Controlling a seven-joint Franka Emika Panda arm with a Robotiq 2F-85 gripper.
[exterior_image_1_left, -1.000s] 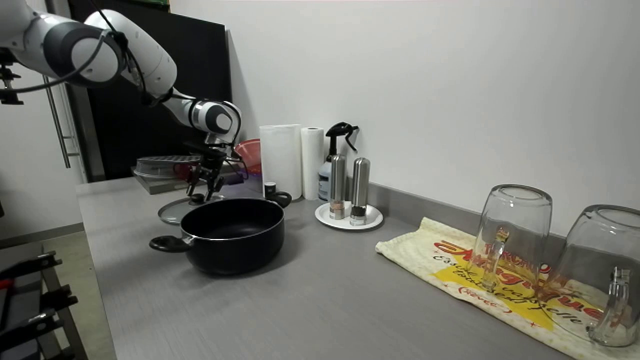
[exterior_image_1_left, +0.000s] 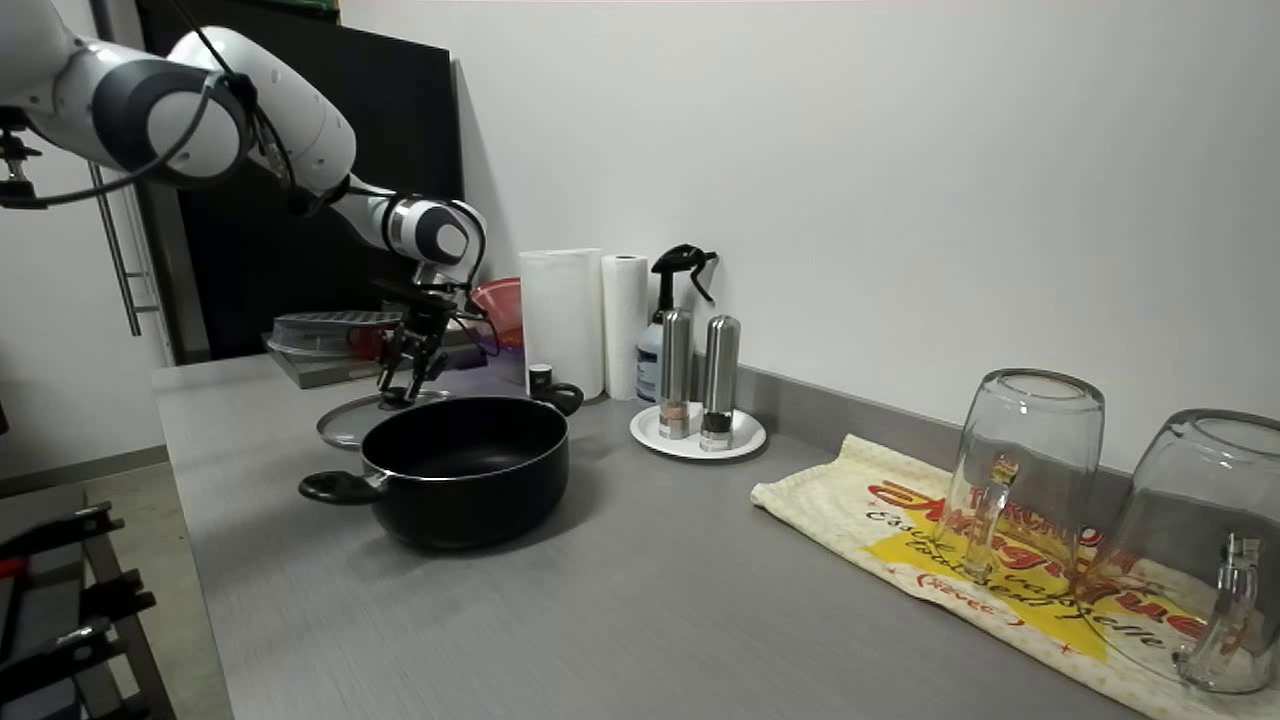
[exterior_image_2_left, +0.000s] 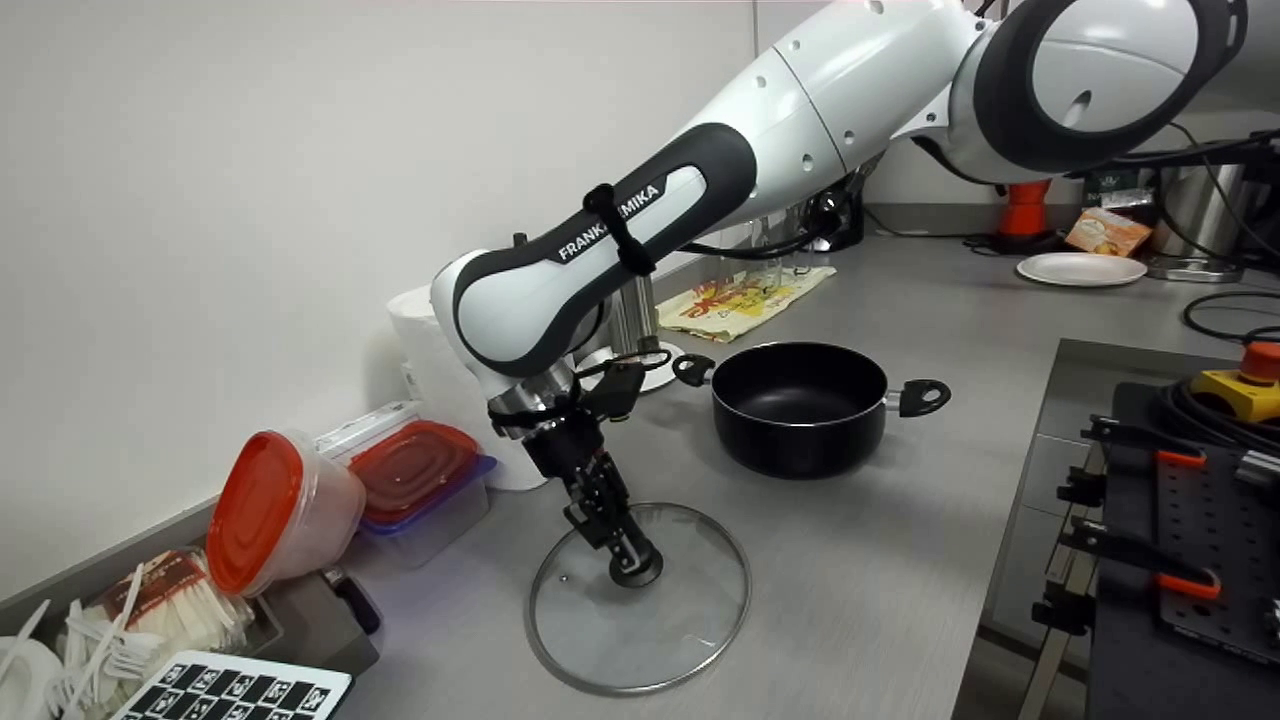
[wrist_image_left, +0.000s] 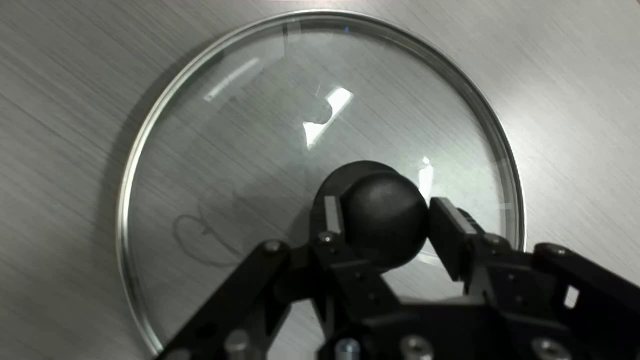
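Note:
A round glass lid (exterior_image_2_left: 708, 606) with a metal rim lies flat on the grey counter. Its black knob (wrist_image_left: 384, 210) sits between the two fingers of my gripper, one on each side and against it, so the gripper is shut on the knob. From exterior view 2 the gripper (exterior_image_2_left: 630, 559) reaches down onto the lid at a slant, covering part of the knob. A black two-handled pot (exterior_image_2_left: 801, 422) stands beside the lid, uncovered and empty. In exterior view 1 the pot (exterior_image_1_left: 480, 504) partly hides the lid (exterior_image_1_left: 345, 422).
Plastic containers with red lids (exterior_image_2_left: 258, 514) and a paper roll (exterior_image_1_left: 561, 318) line the wall side. Two mills on a white plate (exterior_image_1_left: 746, 438) stand past the pot. Upturned glass mugs (exterior_image_1_left: 1020, 480) rest on a cloth (exterior_image_1_left: 840, 510). Counter in front of the pot is clear.
The gripper's fingers have drawn together around the lid's knob, and the wrist has shifted very slightly right in exterior view 1. Lid and pot look unmoved.

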